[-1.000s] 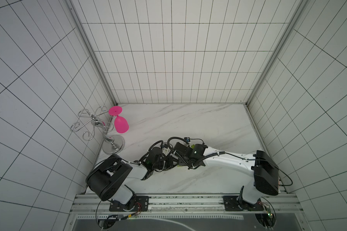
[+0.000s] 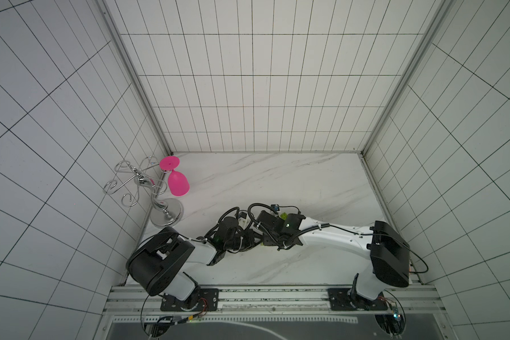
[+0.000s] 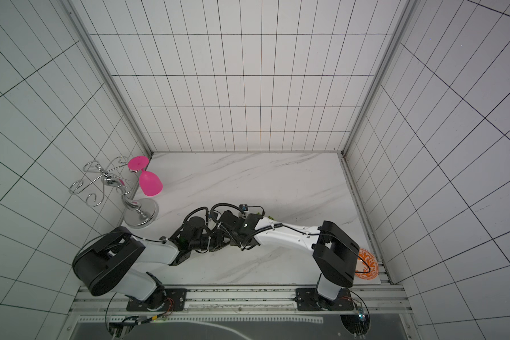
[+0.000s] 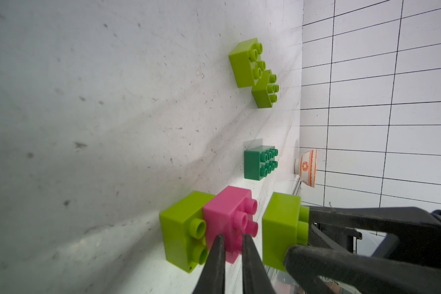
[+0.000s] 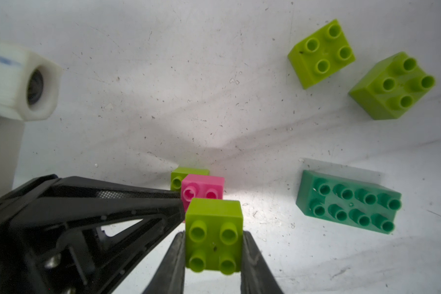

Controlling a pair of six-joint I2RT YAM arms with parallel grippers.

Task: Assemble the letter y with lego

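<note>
In the right wrist view, my right gripper is shut on a lime green brick (image 5: 214,220), its studs facing that camera. Beneath and partly behind it stands a pink brick (image 5: 203,180), beside another lime brick (image 5: 192,171). The left wrist view shows this lime brick (image 4: 181,230) against the pink brick (image 4: 225,203), while the held green brick (image 4: 280,220) is a small gap to the right. My left gripper is shut with its fingertips at the pink brick's studded side; just how it grips is partly hidden.
Two loose lime bricks (image 5: 322,53) and a long dark green brick (image 5: 348,201) lie to the right in the right wrist view. A metal rack (image 2: 165,212) with a pink goblet (image 2: 178,184) stands at left. The rear table is clear.
The right arm has shifted very slightly toward the table's front. The left arm looks still, and nothing has visibly been let go.
</note>
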